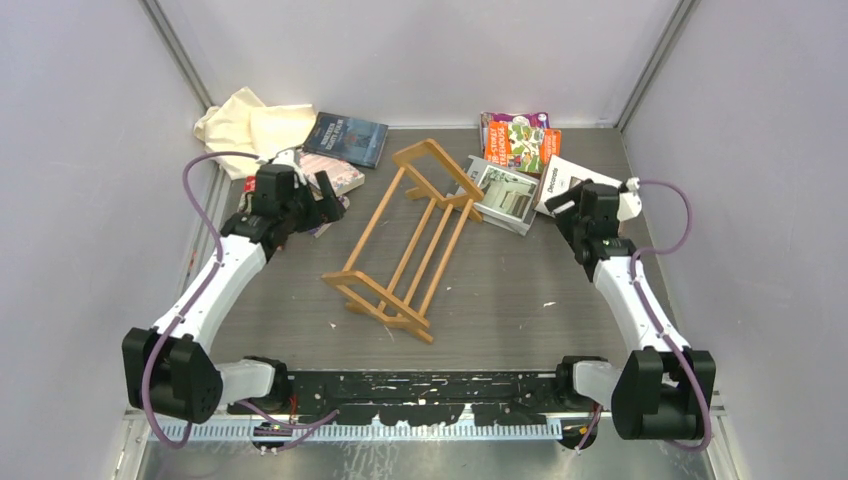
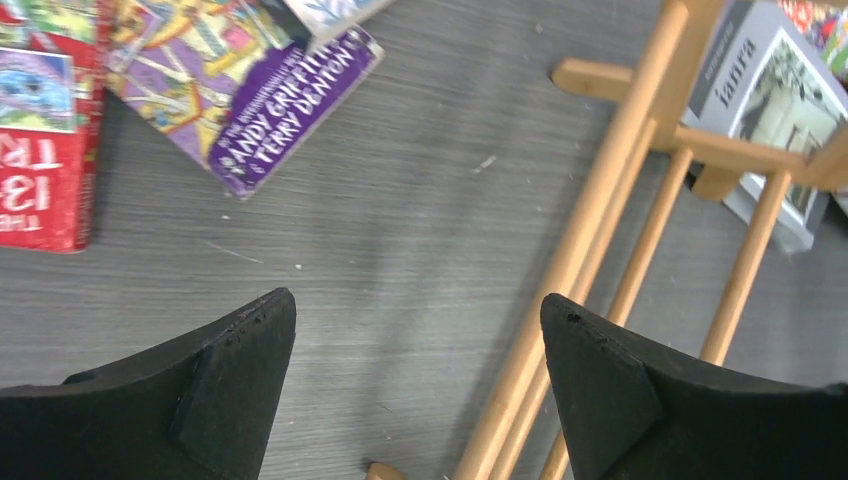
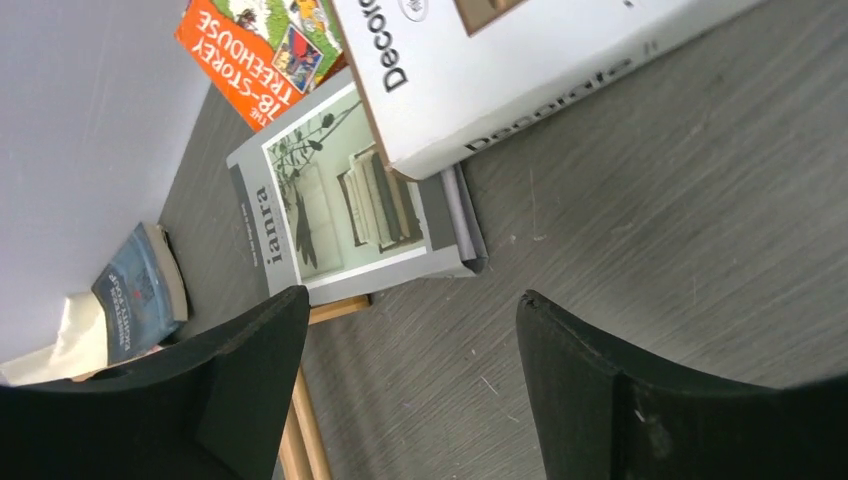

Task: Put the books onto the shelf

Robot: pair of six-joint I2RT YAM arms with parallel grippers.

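A wooden rack (image 1: 408,240) lies slantwise across the middle of the table. Left of it, my left gripper hangs open above the table, nothing between its fingers. The left wrist view shows a purple book (image 2: 275,110) and a red book (image 2: 45,150) beyond that gripper. My right gripper is open and empty over the right side. Ahead of it are a white Decorate book (image 3: 520,75), a grey book (image 3: 345,190) partly under it, and an orange Storey Treehouse book (image 3: 265,60). A dark blue book (image 1: 346,138) lies at the back left.
Cream cloth bags (image 1: 254,125) are bunched in the back left corner, close to the blue book. White walls enclose the table. Its front right part is clear, apart from small scraps.
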